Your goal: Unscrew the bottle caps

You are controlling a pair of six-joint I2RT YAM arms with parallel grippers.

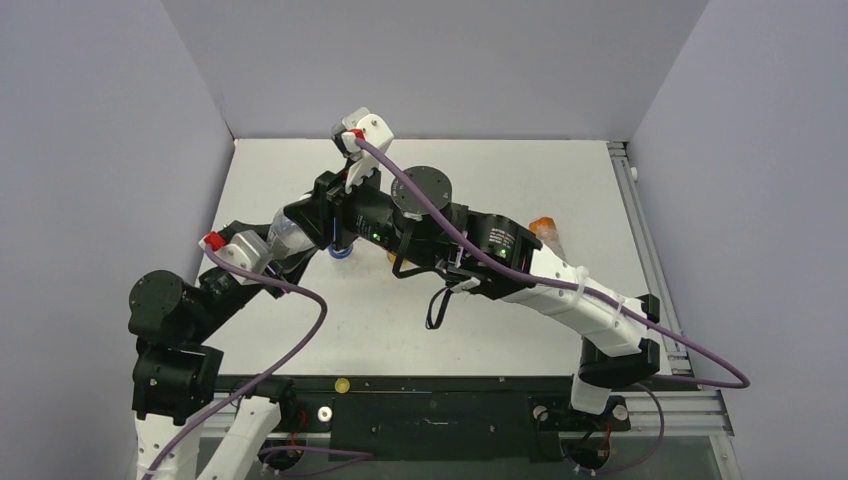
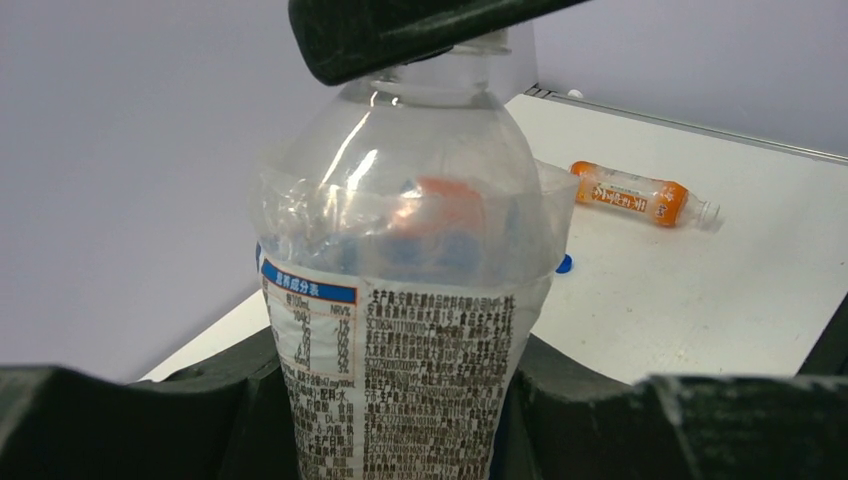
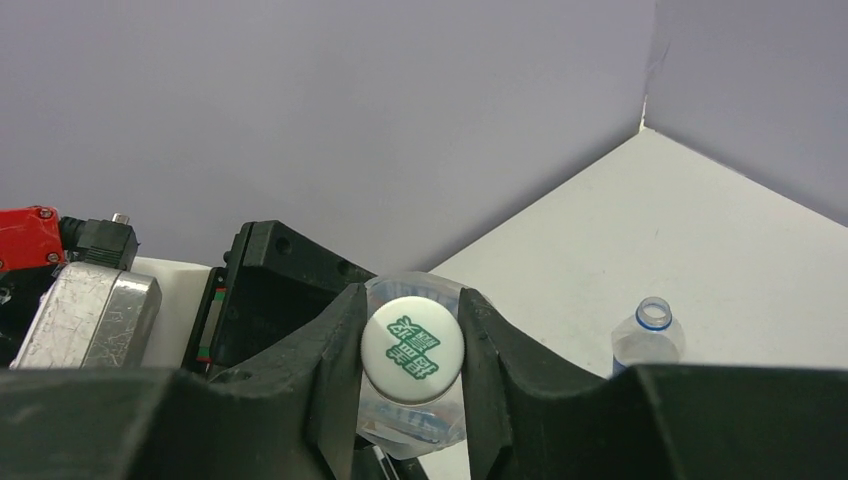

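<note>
In the left wrist view, a clear bottle (image 2: 400, 240) with a printed label stands between the fingers of my left gripper, which is part open around its body. Its white cap (image 3: 412, 350), marked with a green logo, faces the right wrist view. My right gripper has one finger against each side of that cap and is shut on it. A dark finger (image 2: 400, 30) of the right gripper crosses the bottle's neck in the left wrist view. Seen from the top, the bottle (image 1: 288, 236) is tilted, and the right gripper hides its cap.
A water bottle (image 3: 647, 340) without a cap stands behind on the white table (image 3: 560, 260). An orange-labelled bottle (image 2: 630, 195) lies on its side, a blue cap (image 2: 565, 264) nearer. Beyond the table's front edge lies a yellow cap (image 1: 342, 385). The table's front middle is bare.
</note>
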